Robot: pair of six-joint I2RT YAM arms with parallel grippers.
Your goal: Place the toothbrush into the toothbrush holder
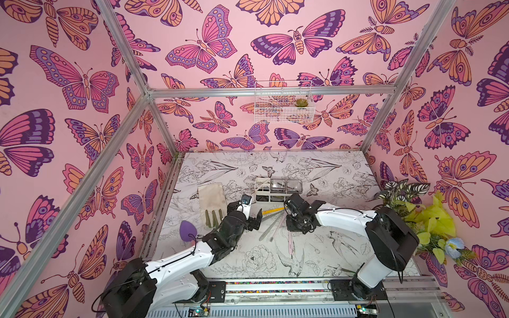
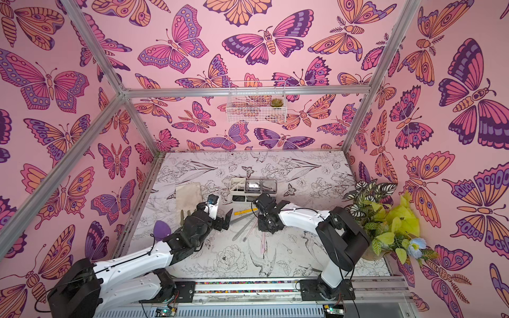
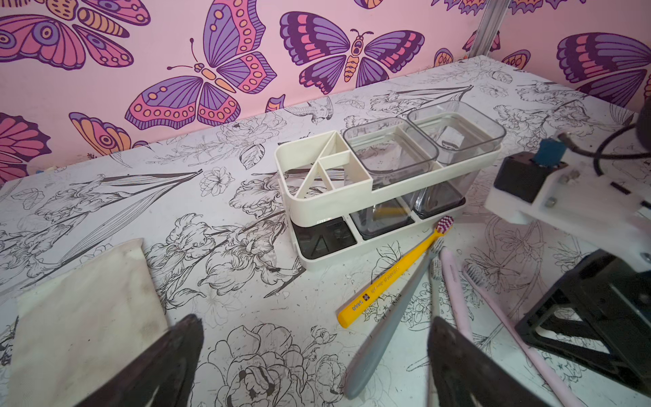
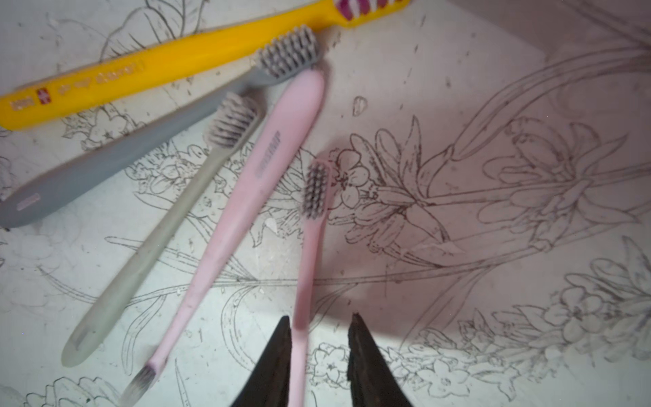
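Note:
A two-tier white holder with clear cups stands at the back middle. In front lie a yellow toothbrush, a grey one, a sage one, a pink one and a slimmer pink one. My right gripper hangs over the slimmer pink brush, which appears between or just beneath its part-open fingertips, not visibly held. My left gripper stands open left of the brushes, nothing between its fingers.
A cream cloth and a purple egg-shaped object lie on the left. Plants crowd the right edge. The table behind the holder is clear.

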